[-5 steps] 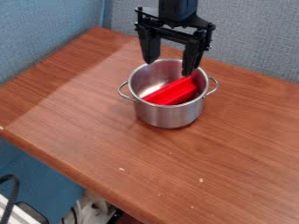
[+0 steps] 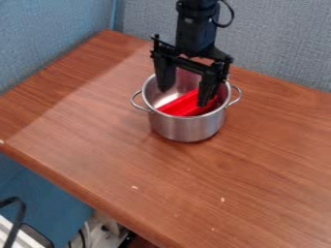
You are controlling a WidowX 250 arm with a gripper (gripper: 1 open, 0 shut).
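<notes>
A steel pot with two side handles stands on the wooden table. A red elongated object lies inside it, partly hidden by the gripper. My black gripper is open, its two fingers reaching down into the pot's mouth on either side, over the red object. Whether the fingertips touch it cannot be told.
The wooden table is clear around the pot. Blue padded walls line the back and left. Cables and hardware show at the lower left beyond the table's edge.
My gripper has moved downward from above the pot into its mouth. The pot and red object look unmoved.
</notes>
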